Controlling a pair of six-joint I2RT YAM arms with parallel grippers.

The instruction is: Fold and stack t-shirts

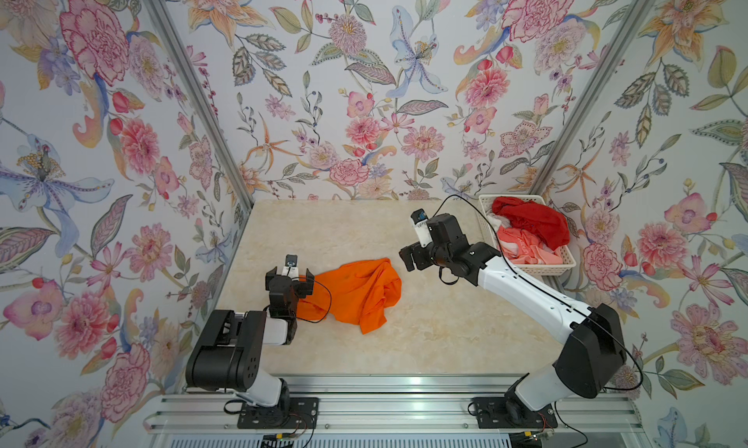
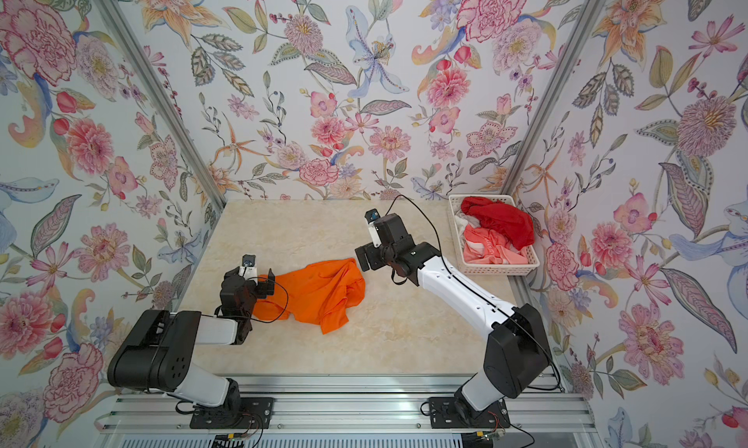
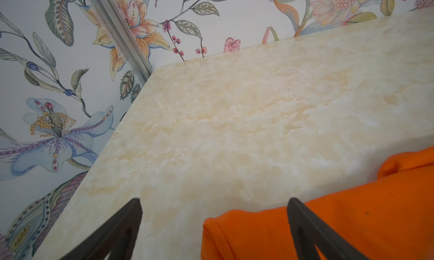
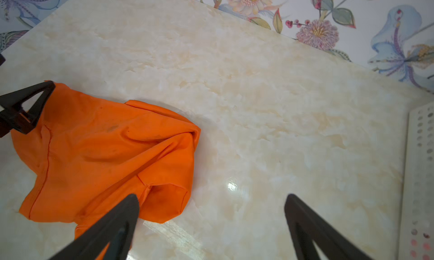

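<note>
An orange T-shirt (image 1: 350, 292) lies crumpled on the left-middle of the table, its left end reaching under my left gripper (image 1: 290, 280). That gripper stands open at the shirt's edge; in the left wrist view the orange cloth (image 3: 361, 219) is below and to the right of its fingers. My right gripper (image 1: 413, 257) is open and empty, raised just right of the shirt, which shows at the left of the right wrist view (image 4: 99, 151), its bottom running out of the frame.
A white perforated basket (image 2: 498, 267) with red and pink garments (image 2: 498, 222) stands at the back right. The back of the table (image 1: 327, 222) and its front right are otherwise clear. Floral walls close in the sides and back.
</note>
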